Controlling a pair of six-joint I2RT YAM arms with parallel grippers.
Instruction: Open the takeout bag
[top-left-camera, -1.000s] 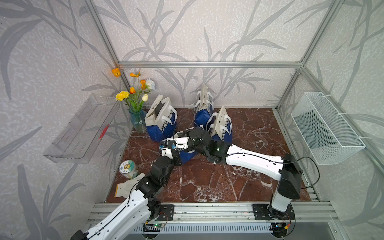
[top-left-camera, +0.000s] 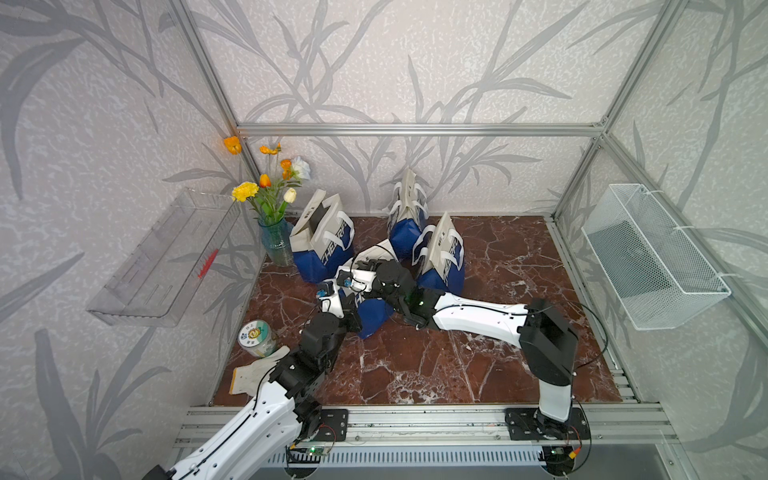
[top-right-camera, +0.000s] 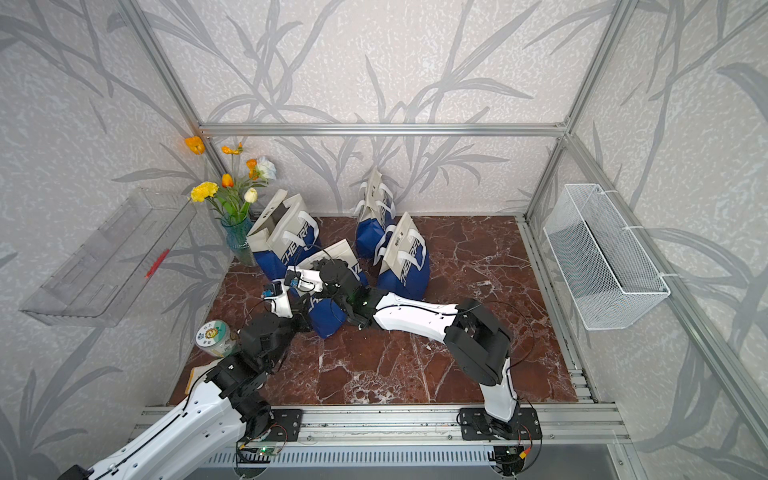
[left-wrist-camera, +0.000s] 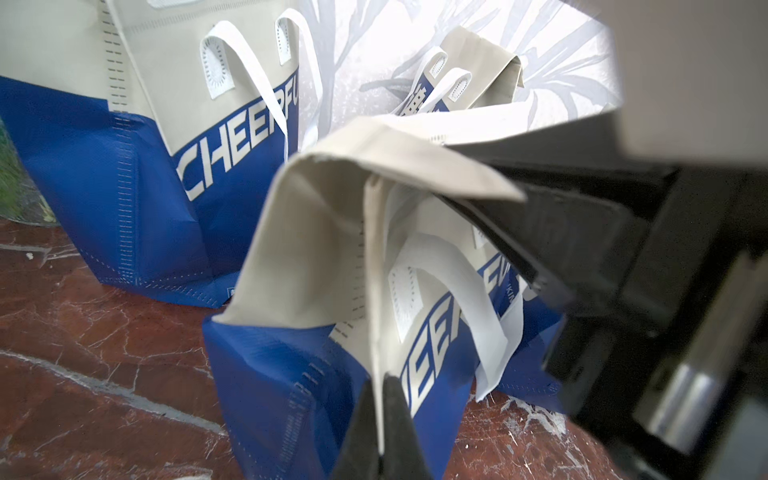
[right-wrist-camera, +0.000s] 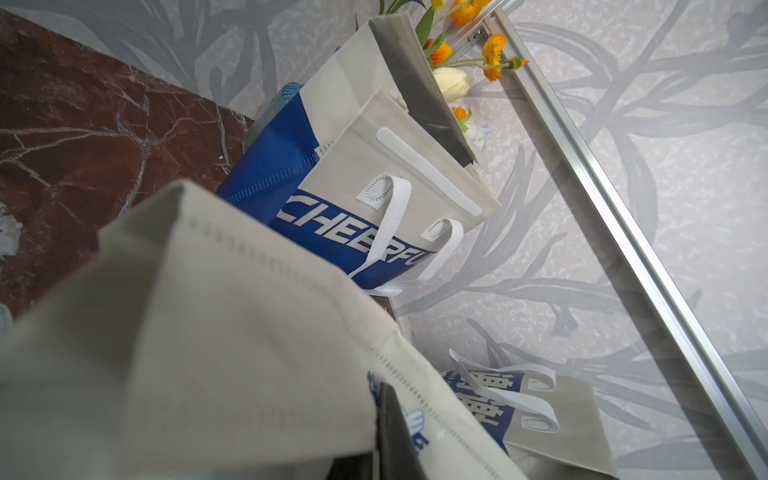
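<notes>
A blue-and-cream takeout bag (top-left-camera: 372, 318) stands at the middle of the table, partly hidden under both arms, its cream top folded over. My left gripper is shut on a thin cream edge at the bag's near end, seen between its fingertips in the left wrist view. My right gripper is at the bag's top, its dark fingers just behind or at the cream flap; how far its fingers stand apart is hidden.
Three more bags (top-left-camera: 320, 256) stand at the back. A vase of flowers (top-left-camera: 276, 240) is back left, a round can (top-left-camera: 257, 336) and a cloth (top-left-camera: 252, 376) front left. Wire baskets (top-left-camera: 652, 256) hang at both sides. The table's right part is clear.
The right arm's elbow has moved left and its wrist has shifted slightly, uncovering more of the middle bag's top. The left arm looks unchanged.
</notes>
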